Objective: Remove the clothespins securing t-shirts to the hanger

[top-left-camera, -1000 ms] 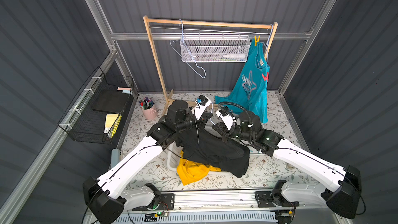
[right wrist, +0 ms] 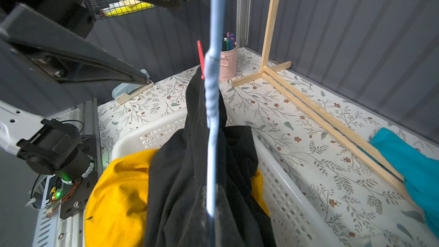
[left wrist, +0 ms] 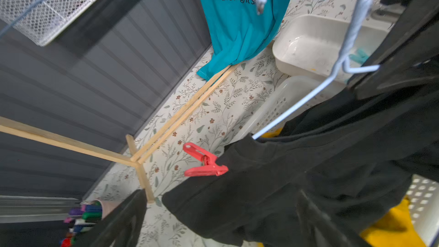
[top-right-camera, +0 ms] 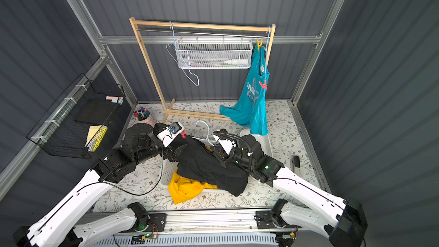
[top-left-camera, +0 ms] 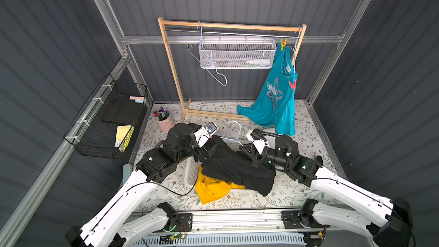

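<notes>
A black t-shirt (top-left-camera: 233, 169) lies over the white basket with a light blue wire hanger (left wrist: 297, 105) at its collar. A red clothespin (left wrist: 205, 167) is clipped on its shoulder at the left. My left gripper (top-left-camera: 205, 146) is open above that shoulder, nothing between its blurred fingers, the pin ahead of them. My right gripper (top-left-camera: 247, 148) is shut at the hanger, whose wire runs down to its fingertips in the right wrist view. A teal t-shirt (top-left-camera: 274, 91) hangs on the wooden rack with a yellow clothespin (top-left-camera: 283, 44) and a red one (top-left-camera: 292, 84).
Yellow cloth (top-left-camera: 212, 187) lies in the basket (right wrist: 292, 205). A pink pen cup (top-left-camera: 163, 121) stands at back left. A black wire basket (top-left-camera: 105, 119) hangs on the left wall. A white tub (left wrist: 301, 41) stands on the right.
My left gripper has moved left and down, away from the hanger's hook. My right gripper has shifted slightly right and down.
</notes>
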